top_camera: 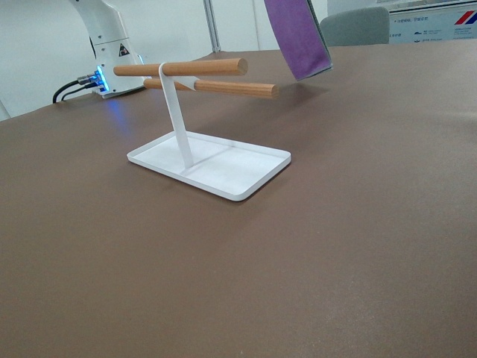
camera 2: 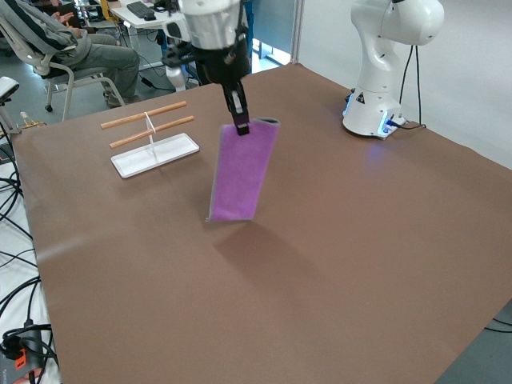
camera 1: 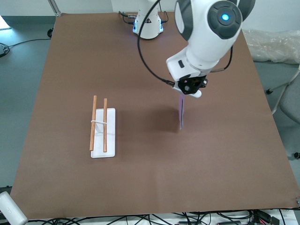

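My gripper (camera 2: pixel 240 120) is shut on a purple cloth (camera 2: pixel 242 172), which hangs upright below it; in the left view the cloth (camera 1: pixel 182 112) shows nearly edge-on under the black gripper housing. In the top view the cloth (top_camera: pixel 294 33) hangs at the upper right, above and behind a rack. This rack has a white rectangular tray (top_camera: pixel 238 179) and two horizontal wooden bars (top_camera: pixel 216 67) on a white post. In the left view the rack (camera 1: pixel 110 140) stands left of the cloth, apart from it.
A brown table (camera 1: pixel 154 178) fills the work area, largely clear. My own white robot arm (camera 2: pixel 372 88) stands at the table's edge with cables. Cables lie off the table's edge, and chairs stand beyond it.
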